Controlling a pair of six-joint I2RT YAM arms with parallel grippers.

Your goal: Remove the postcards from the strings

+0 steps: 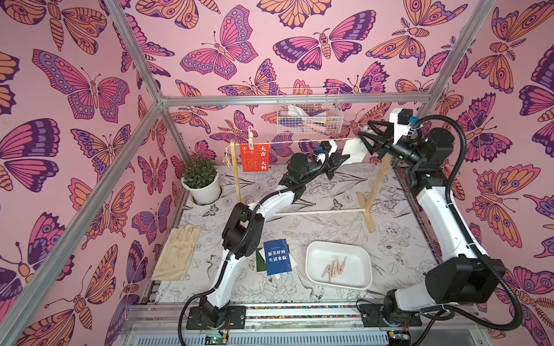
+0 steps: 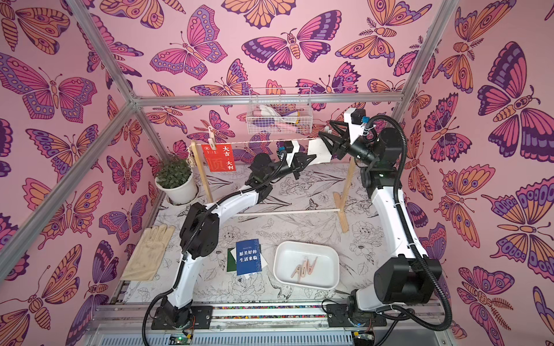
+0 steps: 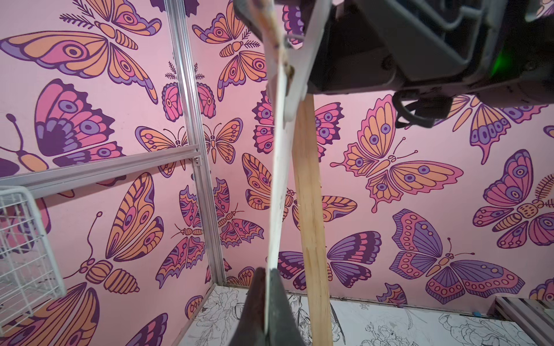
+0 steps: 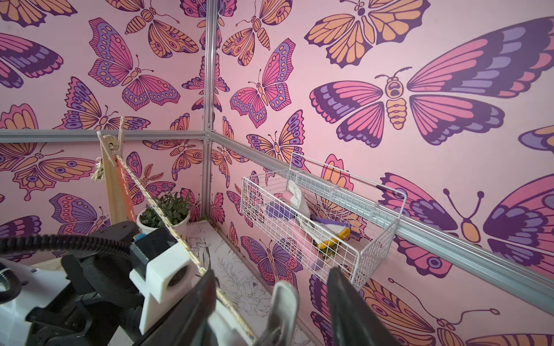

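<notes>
A white-looking postcard (image 1: pixel 355 151) hangs at the right end of the string (image 4: pixel 173 227). My left gripper is shut on its lower edge; the card shows edge-on between the fingers in the left wrist view. At the card's top, my right gripper is part open around a pale clothespin (image 4: pixel 284 305), with gaps beside it. Further left on the string hangs a red postcard (image 1: pixel 254 158), held by another clothespin (image 1: pixel 250 138). A blue postcard (image 1: pixel 278 257) lies on top of other cards on the table.
A white tray (image 1: pixel 338 245) with several clothespins stands at the front right. The wooden frame's right post (image 1: pixel 378 184) is close to both grippers. Behind the string, a wire basket (image 4: pixel 323 236) hangs. A potted plant (image 1: pixel 200 178) and a glove (image 1: pixel 176 253) are at the left.
</notes>
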